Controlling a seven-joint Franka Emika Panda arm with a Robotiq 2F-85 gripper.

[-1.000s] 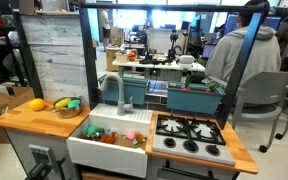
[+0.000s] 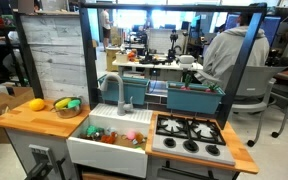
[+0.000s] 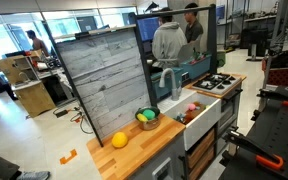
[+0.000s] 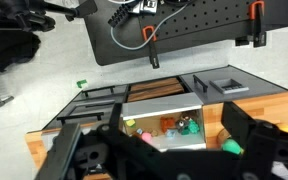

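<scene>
In the wrist view, my gripper is a dark shape at the lower middle, its fingers apart with nothing seen held between them. Beyond it lies the white sink point(image 2: 106, 156), with several small coloured items point(image 2: 134, 136) inside. To the left of the sink in exterior view 1, a metal bowl point(image 2: 68, 113) holds colourful play food on the wooden counter point(image 2: 34, 121). A yellow lemon-like fruit point(image 3: 119, 140) rests on that counter, apart from the bowl. The gripper is not clearly identifiable in either exterior view.
A stove point(image 2: 192, 137) stands right of the sink, and a grey faucet point(image 2: 121, 96) rises behind it. Teal bins point(image 2: 194, 98) hang from the dark frame at the back. A black table point(image 3: 269, 125) with orange-handled clamps faces the counter.
</scene>
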